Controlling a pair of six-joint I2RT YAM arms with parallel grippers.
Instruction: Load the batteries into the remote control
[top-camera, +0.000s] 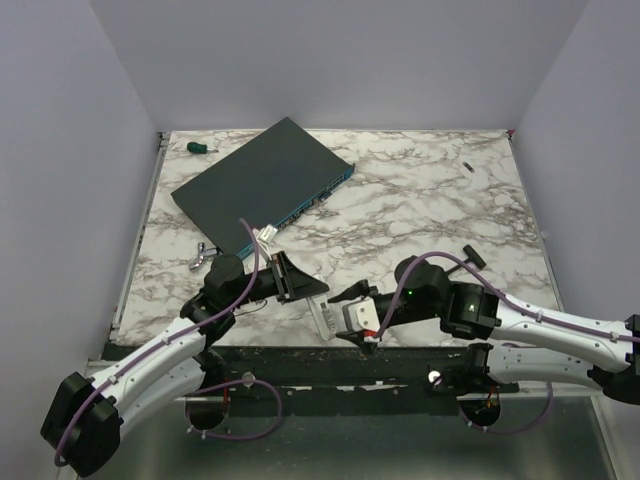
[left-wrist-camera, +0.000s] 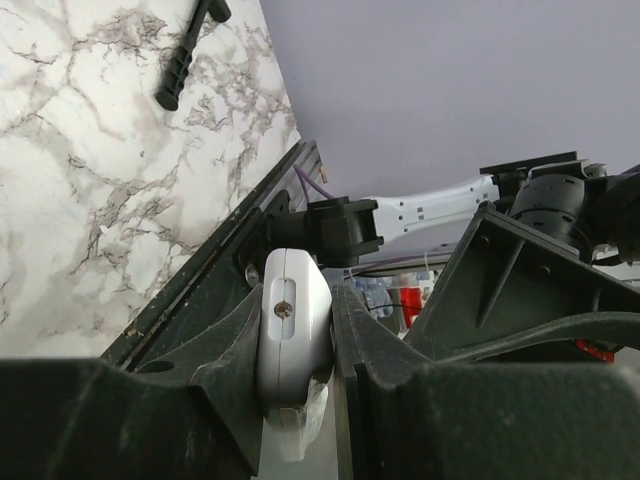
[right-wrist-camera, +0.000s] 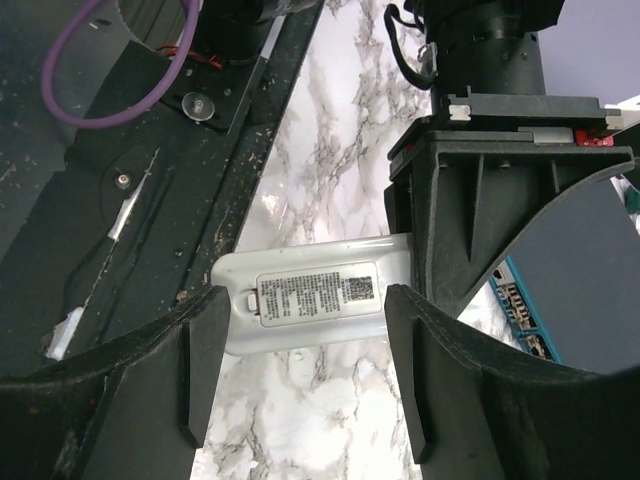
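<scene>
The white remote control (right-wrist-camera: 316, 295) is held up near the front edge of the table, its labelled side toward the right wrist camera. My left gripper is shut on one end of it, as the left wrist view shows, where the white body (left-wrist-camera: 290, 330) sits between the black fingers. My right gripper is part open, its two fingers reaching toward the labelled side of the remote from the right. No loose batteries can be made out.
A dark flat slab (top-camera: 262, 180) lies at the back left, with a screwdriver (top-camera: 197, 148) and metal pieces (top-camera: 200, 258) beside it. A black hammer lies on the right. The back right of the marble table is mostly clear.
</scene>
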